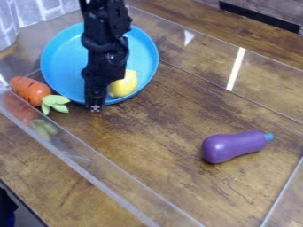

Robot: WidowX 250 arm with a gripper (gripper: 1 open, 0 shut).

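Observation:
The black gripper (97,101) reaches down over the left-front part of a blue bowl (66,55), its tips at the bowl's near rim; it looks shut, with nothing clear between the fingers. A yellow object (126,83) lies in the bowl just right of the gripper, partly behind it. An orange carrot (28,90) with green leaves lies left of the bowl. A purple eggplant (233,146) lies on the wooden table at the right.
A clear plastic wall runs along the left and front of the work area. The middle and right of the table (178,115) are open around the eggplant.

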